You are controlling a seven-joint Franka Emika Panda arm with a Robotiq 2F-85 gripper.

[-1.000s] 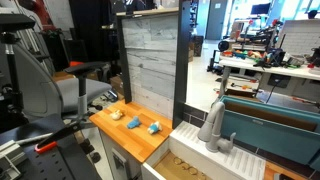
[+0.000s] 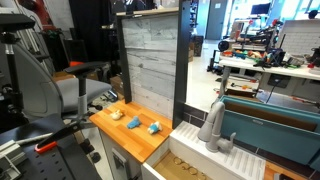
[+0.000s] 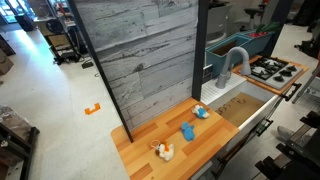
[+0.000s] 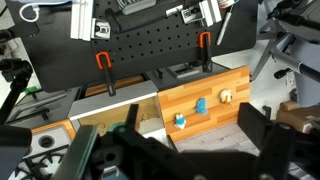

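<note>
Three small toys lie apart on the wooden counter (image 3: pixel 150 135). One is a pale figure with orange and yellow parts (image 3: pixel 165 153), at the end farthest from the sink. A blue toy (image 3: pixel 187 131) is in the middle, and a blue and white toy (image 3: pixel 200 112) lies nearest the sink (image 2: pixel 190 151). My gripper shows from above in the wrist view, its dark fingers spread wide and nothing seen held between them. All three toys (image 4: pixel 201 106) appear below and beyond it. Neither exterior view clearly shows the gripper.
A grey faucet (image 2: pixel 212 122) rises beside the sink. Past it is a stove top (image 3: pixel 275 71), with a teal bin (image 2: pixel 268 122) behind. A grey wooden panel (image 2: pixel 150 65) stands along the counter's back. Orange-tipped black clamps (image 4: pixel 106 76) grip the black table (image 4: pixel 150 55).
</note>
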